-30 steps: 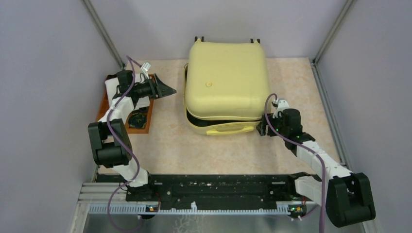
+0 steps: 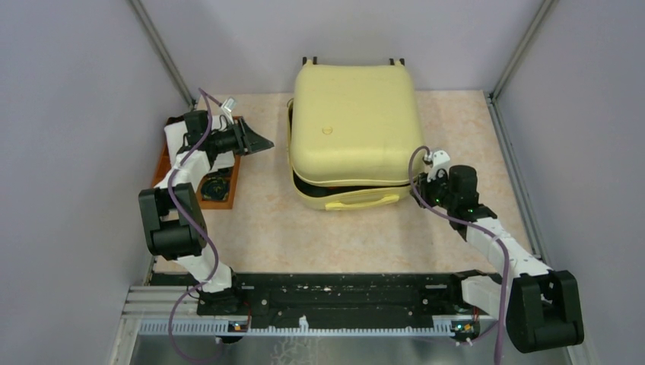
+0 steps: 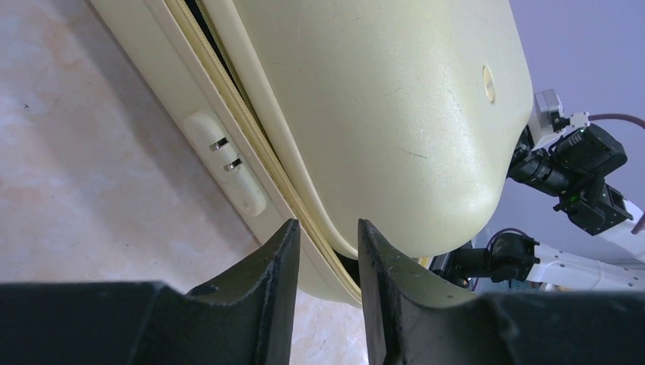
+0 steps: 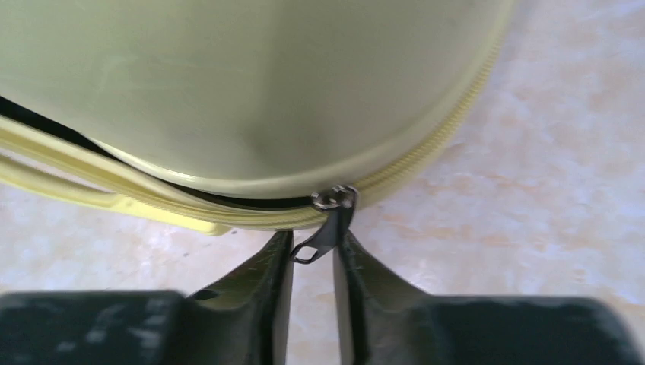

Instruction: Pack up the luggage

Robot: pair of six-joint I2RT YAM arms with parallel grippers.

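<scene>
The yellow suitcase [image 2: 357, 122] lies flat in the middle of the table, its lid down over the base. A dark gap runs along the front and left edges, above the yellow handle [image 2: 362, 203]. At the front right corner is my right gripper [image 2: 417, 193]. The metal zipper pull [image 4: 325, 236] slants between its slightly parted fingers; whether they grip it cannot be told. My left gripper hangs in the air left of the suitcase, its fingers apart and empty. The left wrist view shows the zipper tape [image 3: 251, 122] and a side latch plate [image 3: 226, 163].
Left of the suitcase, under my left arm, stands a brown divided tray [image 2: 233, 182] holding white and dark items. The table [image 2: 342, 243] is bare in front of the suitcase and along its right side.
My right gripper has moved slightly right and away from the front edge, around the corner. The suitcase front has shifted slightly right and back. My left arm is almost still.
</scene>
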